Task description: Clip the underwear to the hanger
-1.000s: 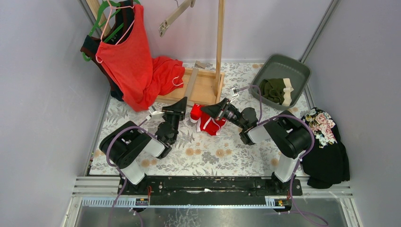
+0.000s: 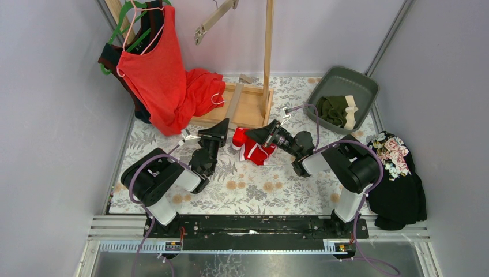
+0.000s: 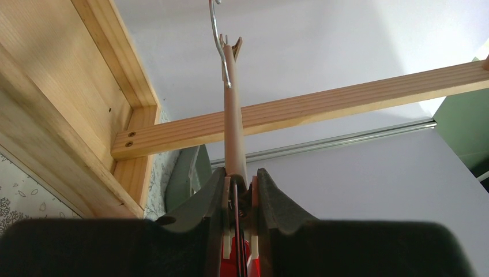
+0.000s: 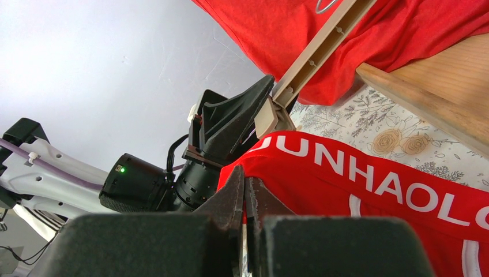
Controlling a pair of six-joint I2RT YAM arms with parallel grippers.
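Note:
The red underwear with white lettering hangs below my right gripper, which is shut on its waistband at the centre of the table. My left gripper is shut on the end of a beige clip hanger, whose metal hook points away from the gripper. In the right wrist view, the hanger's near clip is just above the waistband, beside the left gripper's fingers.
A wooden stand rises behind, with another hanger above. Red and dark garments hang at left. A bin with olive cloth is at right, black floral clothing beside it.

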